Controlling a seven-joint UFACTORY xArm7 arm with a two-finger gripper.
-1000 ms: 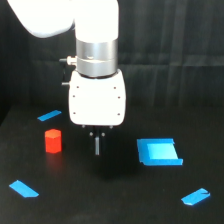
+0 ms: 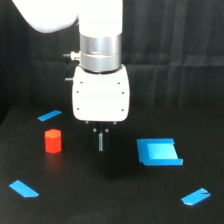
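Observation:
A white robot arm comes down from the top, with my gripper [image 2: 100, 142] pointing downward near the middle of the view. Its dark fingers blend into the black background, so the gap between them is not clear. A small red block [image 2: 53, 141] stands on the black table to the left of the gripper, apart from it. To the right is a light blue square piece, perhaps a shallow tray [image 2: 159, 152], also clear of the gripper.
Blue strips lie flat on the dark table: one strip [image 2: 49, 115] at the back left, another strip [image 2: 23, 189] at the front left, a third strip [image 2: 196, 197] at the front right. Dark curtain hangs behind. The front middle looks empty.
The gripper has shifted slightly right and up in the view. The red block, the blue square piece and the strips have stayed in place.

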